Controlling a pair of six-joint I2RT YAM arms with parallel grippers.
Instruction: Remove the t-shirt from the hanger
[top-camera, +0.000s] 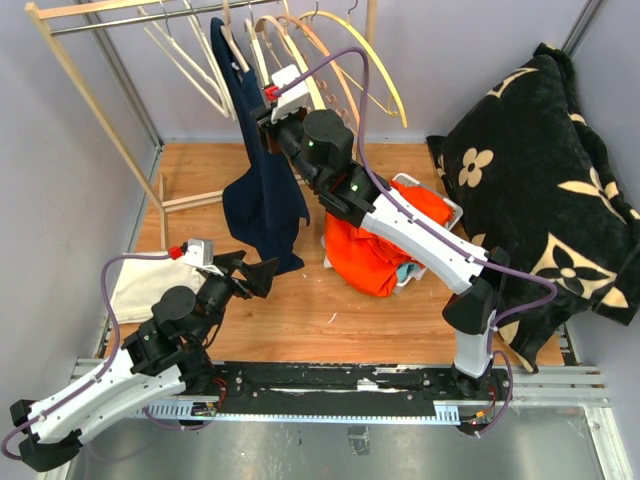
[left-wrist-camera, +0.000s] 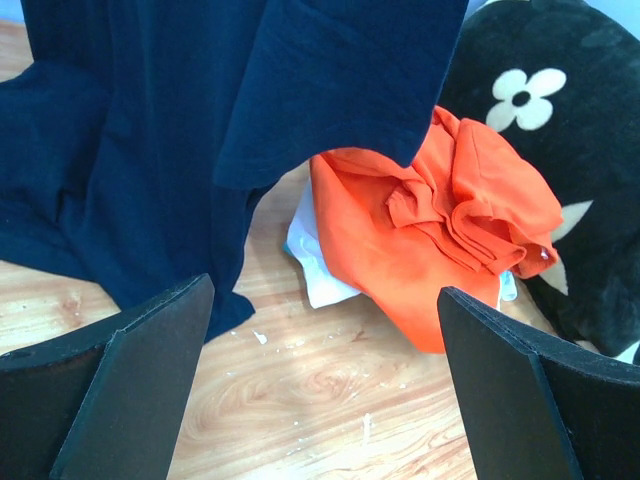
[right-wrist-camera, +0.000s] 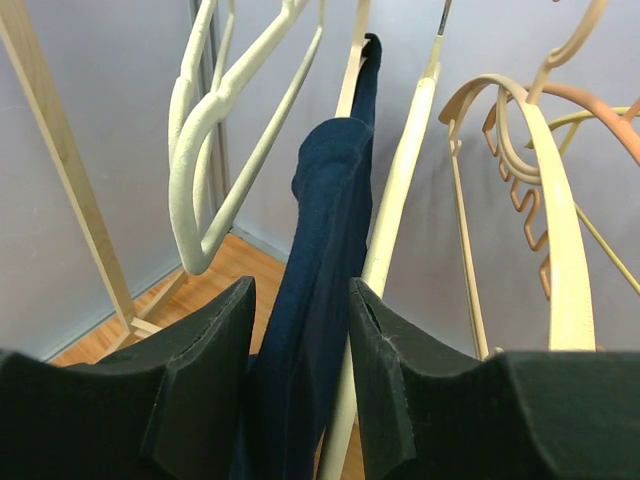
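The navy t shirt (top-camera: 262, 190) hangs from a pale wooden hanger (right-wrist-camera: 354, 60) on the rack, its lower end spread over the wooden floor. My right gripper is around the upper part of the shirt. Its fingers (right-wrist-camera: 222, 330) stand apart, with dark cloth running between them and a neighbouring cream hanger bar passing close by the right finger. My left gripper is open near the floor at the front left, its gap empty. The shirt's dark cloth (left-wrist-camera: 270, 90) hangs ahead of it.
Several other hangers (top-camera: 385, 60) crowd the rail (top-camera: 150, 21). An orange garment (top-camera: 365, 250) lies in a white basket (top-camera: 455, 214) at mid-right. A black flowered cushion (top-camera: 530, 150) fills the right side. A cream cloth (top-camera: 150, 290) lies at left. Front-centre floor is clear.
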